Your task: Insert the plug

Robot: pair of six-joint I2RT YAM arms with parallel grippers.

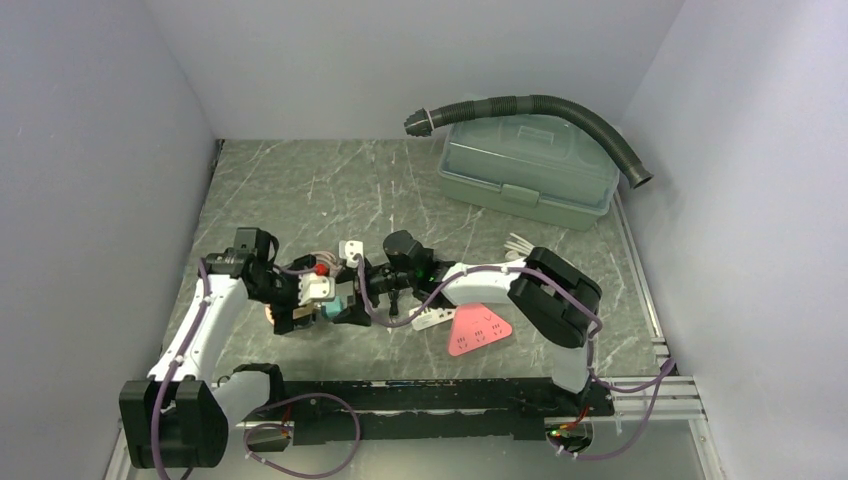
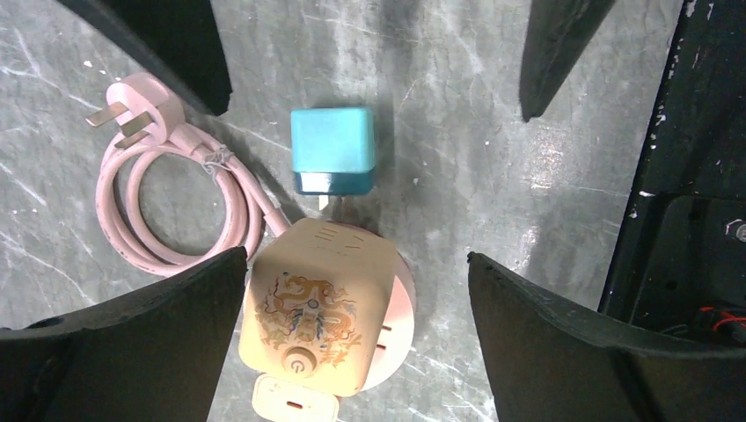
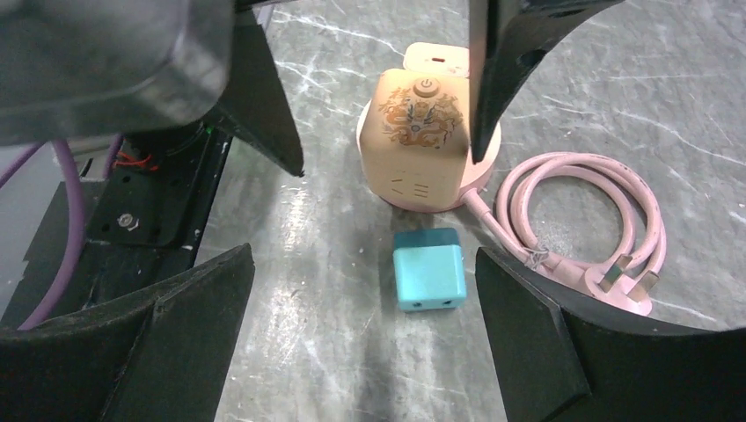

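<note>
A small teal plug (image 2: 332, 145) with a dark blue end lies on the grey marbled table; in the left wrist view a short metal prong shows at that end. Close by is a round pink socket (image 2: 400, 338), with a peach dragon-printed block (image 2: 321, 299) sitting over most of it and a few slots bare. My left gripper is open above the socket, nothing held. Facing it, my right gripper also stands open, the teal plug lying apart below its fingers in the right wrist view.
The socket's coiled pink cord ends in a pink plug (image 2: 148, 107) beside the teal one. A white power strip (image 1: 433, 317) and a pink triangular socket board (image 1: 477, 328) lie beneath the right arm. At the back right stands a green case (image 1: 530, 165). The back left table is clear.
</note>
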